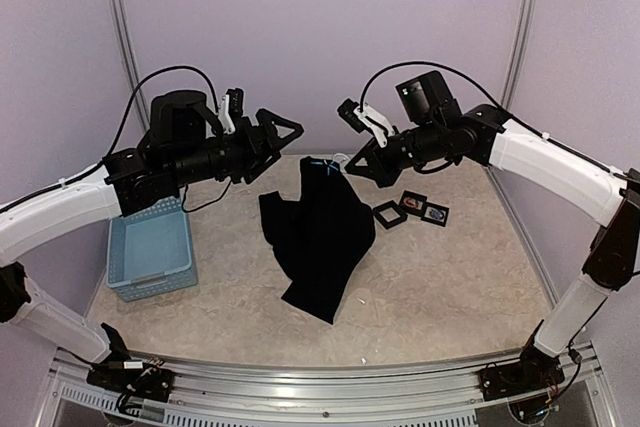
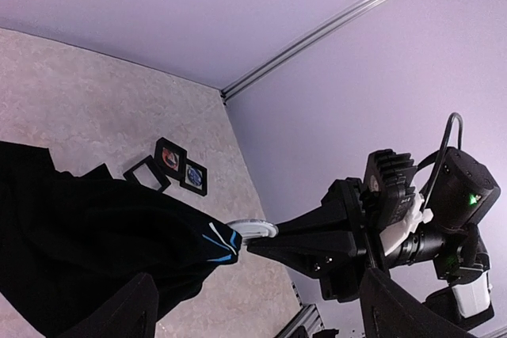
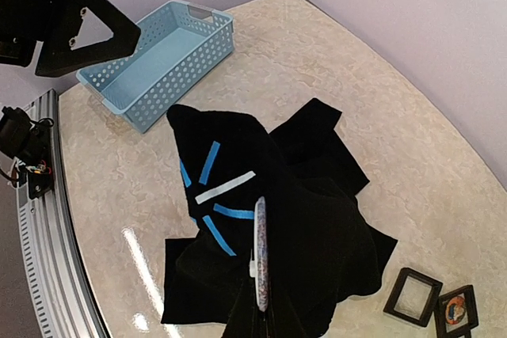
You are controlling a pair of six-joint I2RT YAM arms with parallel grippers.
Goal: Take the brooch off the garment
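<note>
The black garment [image 1: 318, 237] with blue and white strips is raised at its upper part, the rest lying on the table. My right gripper is shut on a pale, speckled oval brooch, seen edge-on beside the strips; it shows as a white shape [image 2: 252, 229] in the left wrist view. Whether it is still fixed to the cloth, I cannot tell. My left gripper [image 1: 282, 137] is apart from the garment, up and to the left, its fingers parted with nothing visible between them.
A light blue basket [image 1: 150, 282] stands at the left. Dark square frames [image 1: 434, 214] lie right of the garment. The front of the table is clear.
</note>
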